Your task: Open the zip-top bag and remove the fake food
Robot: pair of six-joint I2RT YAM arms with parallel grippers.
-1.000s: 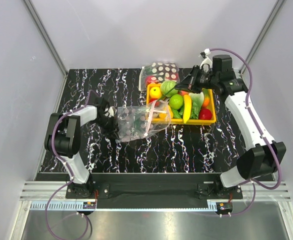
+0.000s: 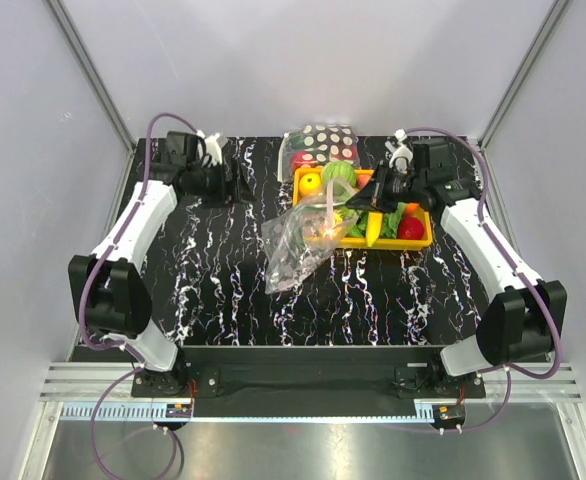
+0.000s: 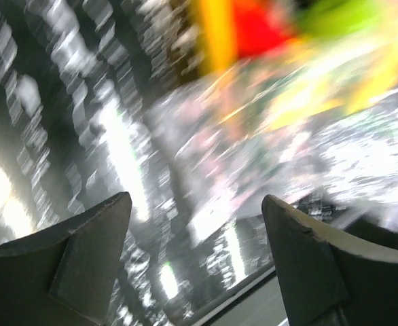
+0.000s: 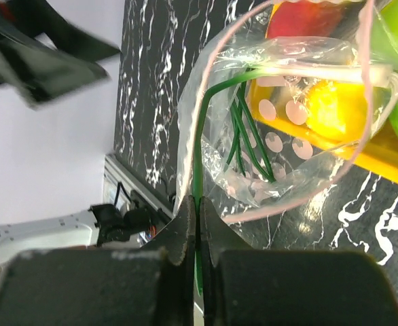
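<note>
The clear zip top bag (image 2: 295, 250) hangs tilted at the front left of the yellow bin, its mouth open. Its pink-edged opening (image 4: 216, 51) faces the right wrist camera. Inside lies a fake green onion (image 4: 197, 153) with a white stalk and several thin green leaves. One long leaf runs up between the fingers of my right gripper, which is shut on it. My left gripper (image 2: 238, 188) stands open to the left of the bag, nothing between its fingers. In the left wrist view the bag (image 3: 253, 142) is blurred.
The yellow bin (image 2: 429, 236) holds fake food, including a watermelon-like green ball (image 2: 339, 178), a banana (image 2: 374, 228) and a red tomato (image 2: 411, 229). Behind it lies a dotted bag (image 2: 320, 140). The left part of the dark table (image 2: 208, 270) is clear.
My left gripper has let go of the bag and moved up and away to the back. The right gripper has moved left and toward the front. The bag has swung right and hangs down.
</note>
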